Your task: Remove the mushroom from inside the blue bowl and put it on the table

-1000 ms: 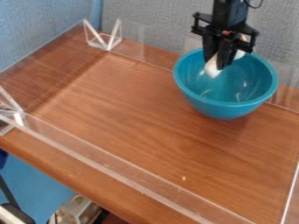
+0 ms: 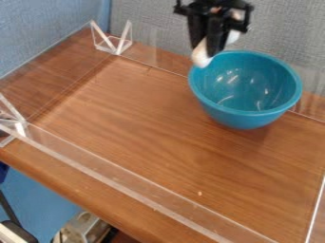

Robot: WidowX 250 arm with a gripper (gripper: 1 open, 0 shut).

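The blue bowl [image 2: 241, 109] stands upright at the right rear of the wooden table, and its visible inside looks empty. Above its left back rim hangs the black gripper [image 2: 207, 47], coming in from the top edge. A small whitish mushroom [image 2: 200, 59] is held at its fingertips, with its lower end close to the bowl's rim. The fingers are shut on it, and the fingers cover part of it.
Bare wooden table [image 2: 140, 123] spreads left and in front of the bowl. Clear low walls edge the table, with a clear bracket [image 2: 112, 38] at the back left and another bracket [image 2: 10, 119] at the left edge.
From inside the bowl, the gripper has risen and shifted left with the mushroom, which is now at the bowl's left back rim. The bowl has stayed in place.
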